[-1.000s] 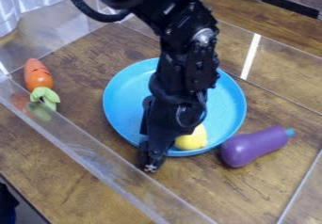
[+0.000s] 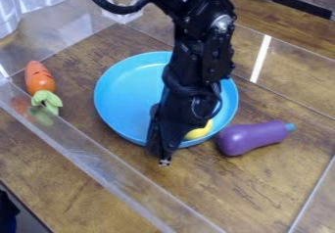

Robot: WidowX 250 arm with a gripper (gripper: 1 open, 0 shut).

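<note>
A blue bowl [image 2: 120,92] sits on the wooden table. My dark arm reaches down from the top over it, and the gripper [image 2: 173,139] is low at the bowl's front rim, its fingertips near the rim. Whether it holds anything is hard to see. A yellow object [image 2: 201,129] lies in the bowl, partly hidden behind the gripper. A purple toy eggplant [image 2: 252,137] lies just right of the bowl.
An orange toy carrot [image 2: 39,78] with green top lies at the left. A clear plastic edge runs diagonally across the lower left. Bare table [image 2: 262,198] fills the lower right and upper areas.
The bowl has shifted slightly left and up, as has the eggplant. The arm has moved a little, and less of the yellow object shows.
</note>
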